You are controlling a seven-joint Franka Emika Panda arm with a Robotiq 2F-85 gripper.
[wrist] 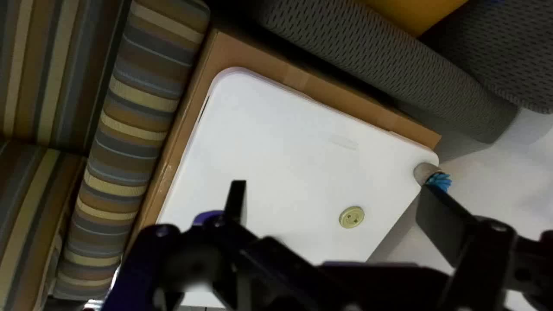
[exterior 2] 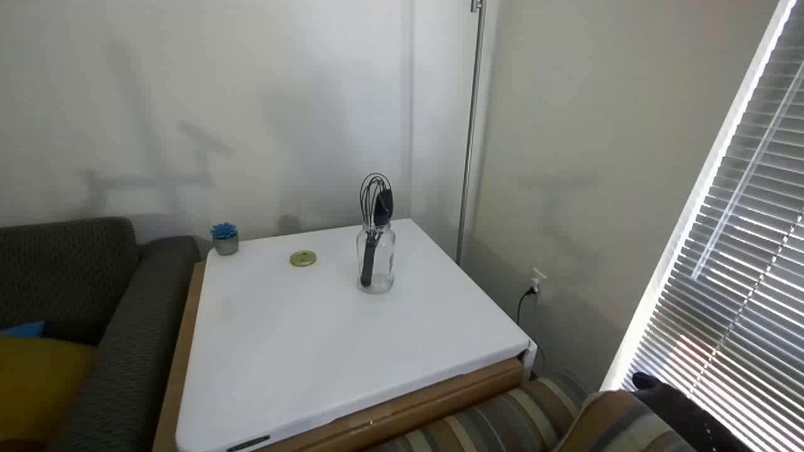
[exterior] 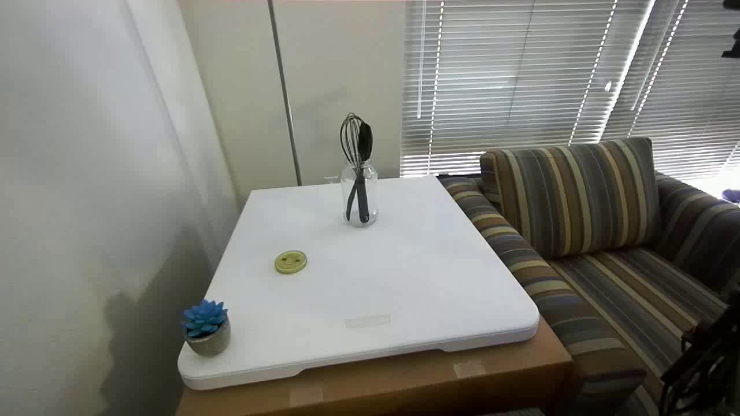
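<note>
My gripper is open, its two dark fingers (wrist: pixel 236 199) wide apart with nothing between them. It hangs high over a white tabletop (exterior: pixel 388 277). A round yellow-green disc (exterior: pixel 291 262) with a marked top lies flat on the table; the wrist view has the same disc (wrist: pixel 352 217) low between the fingers, well beyond them. Farther back stands a clear glass jar (exterior: pixel 371 197) holding a wire whisk (exterior: pixel 350 138) and a black-headed utensil (exterior: pixel 365 142). In the wrist view the jar cannot be seen. A blue succulent in a grey pot (exterior: pixel 210 340) sits at the table's left front corner.
The table rests on a brown cardboard box (exterior: pixel 430 378). A striped armchair (exterior: pixel 583 201) adjoins its right side, and a dark sofa (exterior 2: pixel 151 294) stands by another edge. White wall (exterior: pixel 104 173) borders the plant's side. Much of the tabletop is bare.
</note>
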